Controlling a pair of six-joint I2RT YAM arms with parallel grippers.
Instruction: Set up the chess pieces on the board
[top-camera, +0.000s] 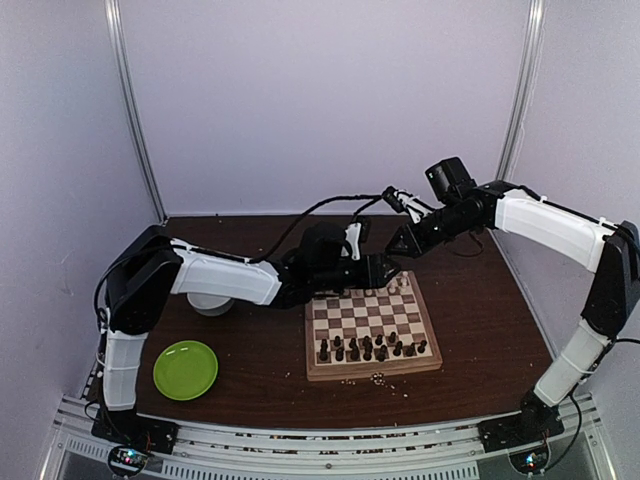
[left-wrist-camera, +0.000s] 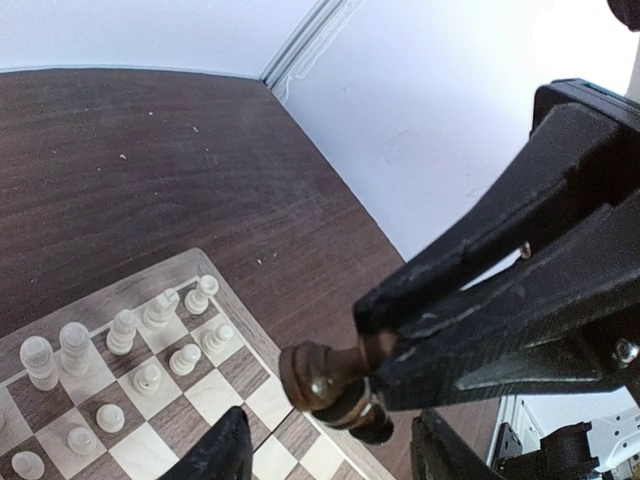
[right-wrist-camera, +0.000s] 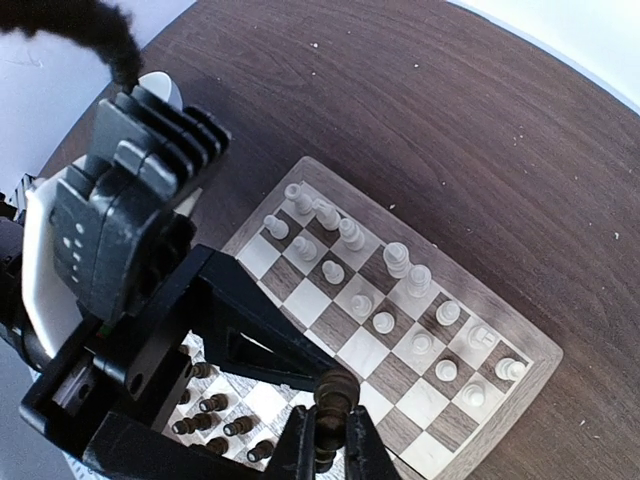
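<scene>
A dark brown chess piece (right-wrist-camera: 334, 408) is pinched in my right gripper, above the chess board (right-wrist-camera: 545, 368). On the other side my left gripper is in close, its fingers standing apart around the piece (left-wrist-camera: 322, 378) in the left wrist view; whether they touch it I cannot tell. In the top view the left gripper (top-camera: 388, 270) and right gripper (top-camera: 397, 248) meet over the board's far edge, hiding the piece. White pieces (right-wrist-camera: 397, 258) stand in two rows at the far side; dark pieces (top-camera: 366, 350) cluster on the near side.
A green plate (top-camera: 185, 370) lies at the table's left front, and a white bowl (top-camera: 210, 304) sits behind it, partly under the left arm. The board's middle squares (top-camera: 350, 318) are bare. Small light bits (top-camera: 378, 379) lie near the board's front edge.
</scene>
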